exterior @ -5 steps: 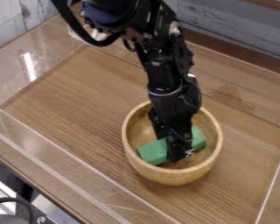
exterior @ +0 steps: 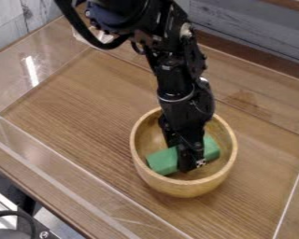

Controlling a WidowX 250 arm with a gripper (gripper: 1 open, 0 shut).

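Observation:
A black robot arm reaches down from the top into a tan round bowl (exterior: 186, 187) at the lower middle. Inside lies a green block (exterior: 163, 161), partly covered by my gripper (exterior: 189, 155); green shows on both sides of the fingertips. The gripper is shut on the green block, low in the bowl.
The wooden tabletop (exterior: 71, 121) is clear to the left and right of the bowl. A pale wall or ledge runs along the back. Cables and a dark gap lie past the table's edge at the lower left.
The gripper and arm have shifted very slightly; the bowl and green block look almost unchanged.

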